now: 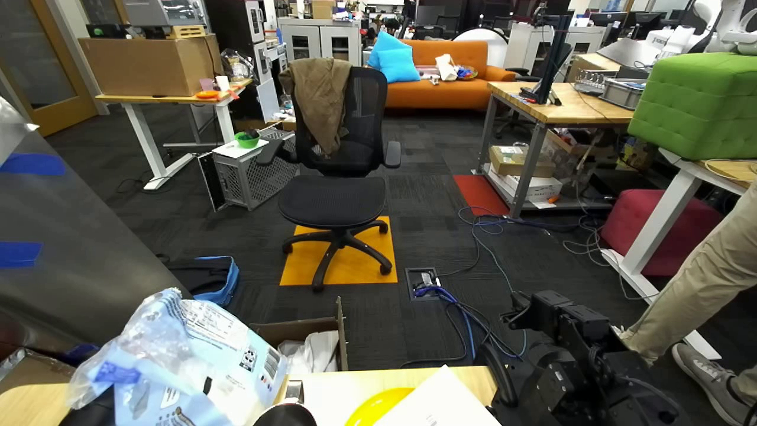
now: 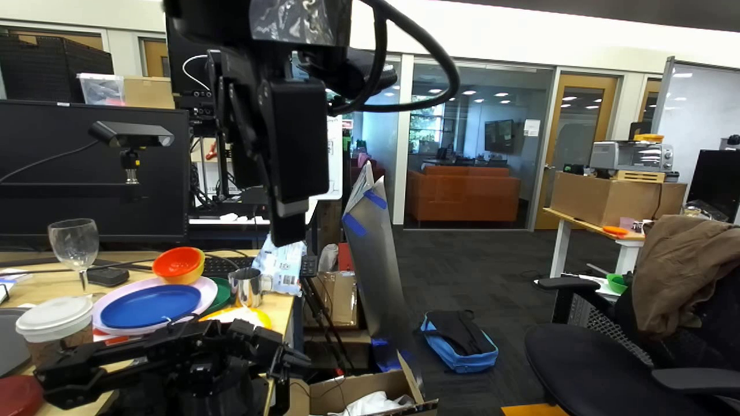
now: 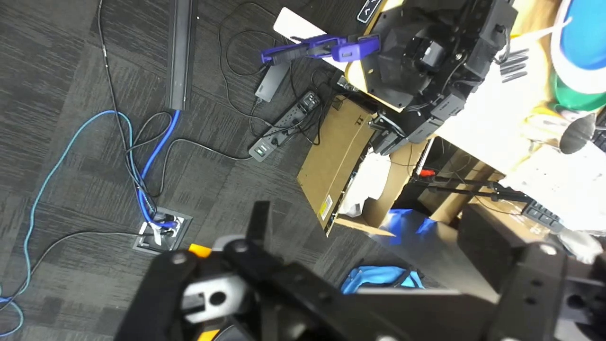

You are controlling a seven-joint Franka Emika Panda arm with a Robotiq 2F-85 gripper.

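Note:
In the wrist view my gripper stands open, its two dark fingers spread wide at the lower edge, with floor and the cardboard box's surroundings showing between them. Nothing is held. From the side, exterior view 2 shows the black gripper body hanging large in the foreground, one finger (image 2: 288, 225) pointing down. It hangs clear of the table things. On the table behind lie a blue plate (image 2: 154, 306) on a pink one, an orange bowl (image 2: 178, 264) and a metal cup (image 2: 245, 286). Exterior view 1 does not show my gripper clearly.
A black jointed mechanism (image 2: 201, 367) is at the table's edge. A wine glass (image 2: 75, 244) and a lidded tub (image 2: 55, 326) stand at the left. Below the table is an open cardboard box (image 3: 380, 199) with white material. An office chair (image 1: 333, 199) stands on open floor.

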